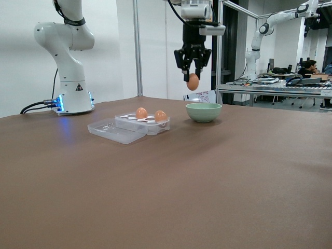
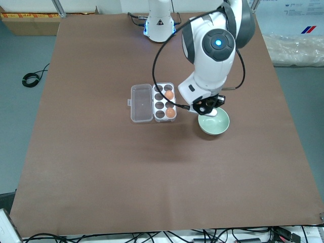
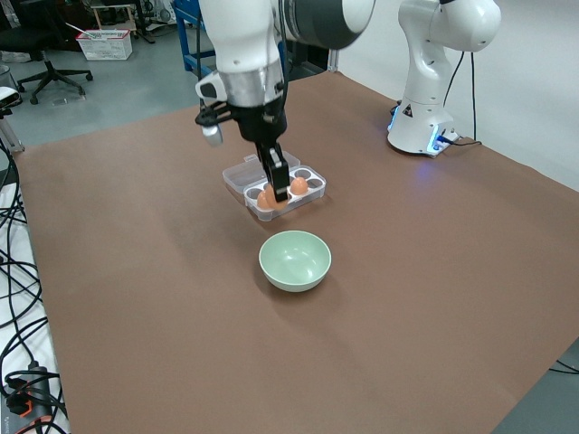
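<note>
The gripper (image 1: 191,76) is shut on an egg (image 1: 193,83), held in the air a little left of and above the pale green bowl (image 1: 203,111) in the top view; in the left view it hangs over the bowl (image 2: 213,124), hiding the egg. An open clear egg carton (image 2: 159,98) holds two eggs (image 2: 169,94) (image 2: 170,112), its lid (image 2: 142,103) lying flat beside it. In the right view the gripper and held egg appear in front of the carton (image 3: 310,194), with the bowl (image 3: 295,260) nearer the camera.
The robot's own white arm (image 1: 75,93) stands at the back of the brown table (image 2: 152,172). Cables run along the table's edges. The foreground of the table is clear.
</note>
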